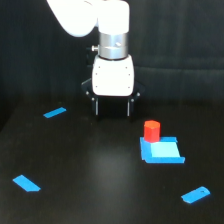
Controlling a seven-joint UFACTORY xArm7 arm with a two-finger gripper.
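A red block stands at the back left part of a pale square edged with blue tape, on the right side of the dark table. My gripper hangs above the table, left of the block and farther back. Its two thin fingers are spread apart, and nothing shows between them.
Strips of blue tape lie on the black surface: one at the back left, one at the front left, and one at the front right. The middle of the table is clear.
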